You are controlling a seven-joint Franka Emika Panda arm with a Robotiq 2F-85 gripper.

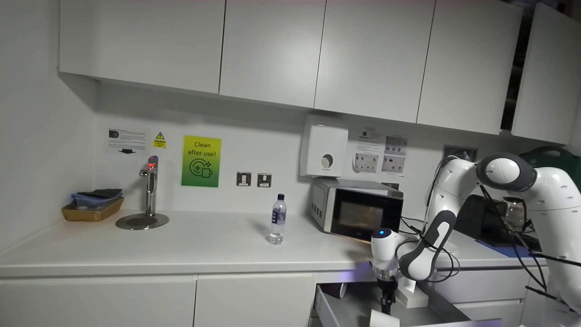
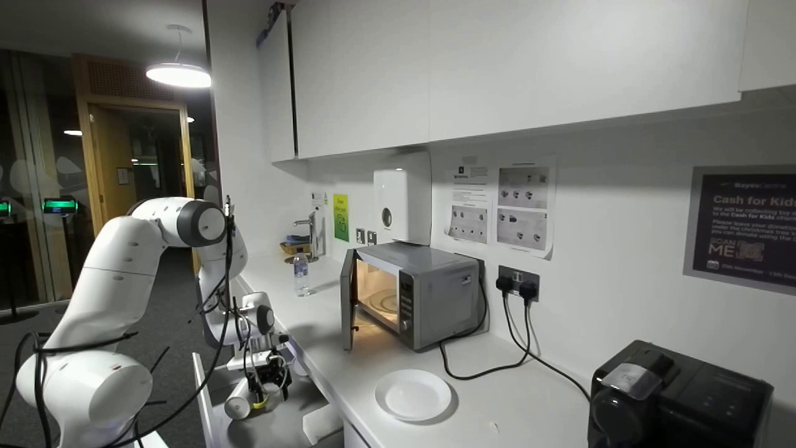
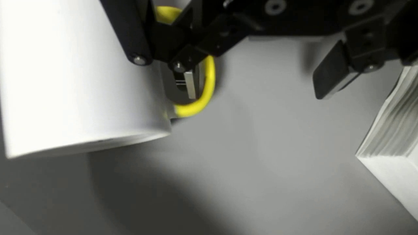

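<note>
Inside the open drawer (image 1: pixel 348 309), a white mug (image 3: pixel 78 86) lies on its side, its yellow handle (image 3: pixel 209 80) pointing toward the middle of the wrist view. My gripper is down at the mug with its fingers wide apart. One fingertip (image 3: pixel 191 84) sits at the handle's loop, beside the mug's wall; the other fingertip (image 3: pixel 331 72) stands clear over the drawer floor. In exterior view 2 the mug (image 2: pixel 239 401) shows below the wrist, its yellow handle by the black fingers.
A white paper stack (image 3: pixel 395 148) lies in the drawer on the gripper's free side. Another cup (image 1: pixel 338 290) rests at the drawer's back left. On the counter are the microwave (image 2: pixel 448 298), its door ajar, a white plate (image 2: pixel 412 394) and a water bottle (image 1: pixel 278 220).
</note>
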